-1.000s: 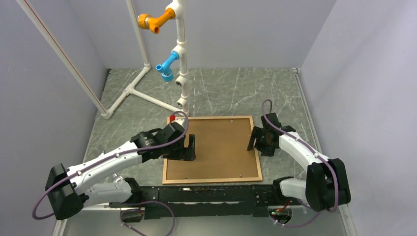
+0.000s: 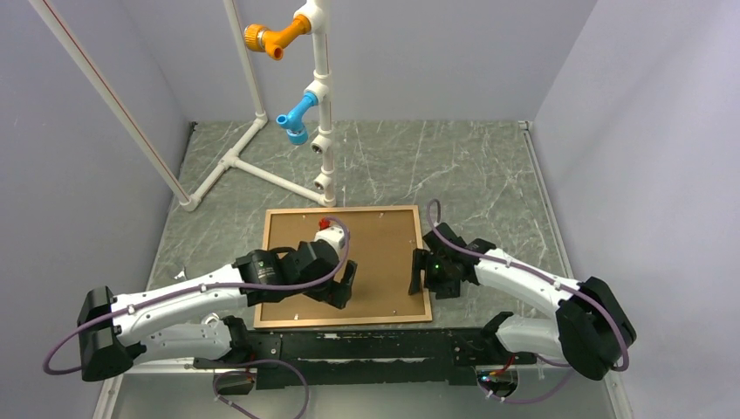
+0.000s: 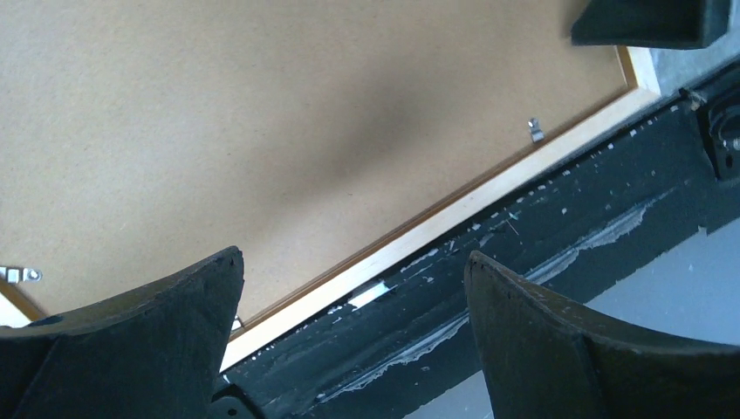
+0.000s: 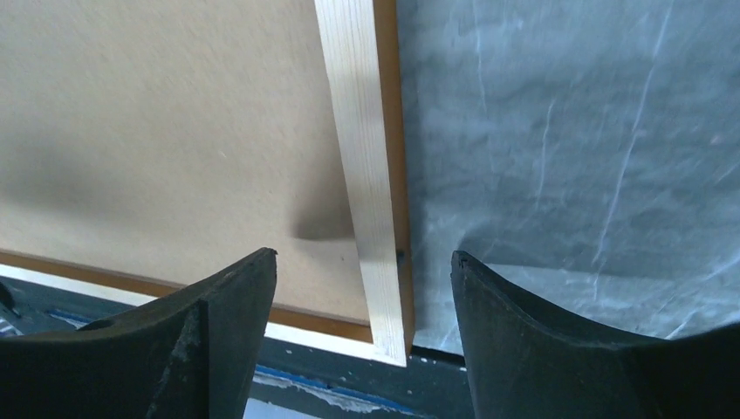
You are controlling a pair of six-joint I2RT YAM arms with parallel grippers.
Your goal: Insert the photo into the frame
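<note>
The wooden frame (image 2: 341,322) lies flat near the table's front edge, its brown backing board (image 2: 380,262) facing up with small metal clips (image 3: 536,130) along the inner edges. Over the board's left part hangs my left gripper (image 2: 347,295), open; the left wrist view has only board, frame rim and the front beam between its fingers. My right gripper (image 2: 434,284) is open as well, at the frame's right side near the front corner. Its fingers (image 4: 218,332) stand on either side of the right rail (image 4: 368,166). No photo shows in any view.
A white pipe stand (image 2: 325,166) with blue (image 2: 298,118) and orange (image 2: 277,38) fittings rises behind the frame. A dark beam (image 2: 371,353) runs along the front edge. Bare grey marble (image 2: 419,161) lies behind the frame and at its right.
The frame has slid to the left, and my right gripper has moved left and toward the front with it. My left gripper has shifted slightly right and toward the front.
</note>
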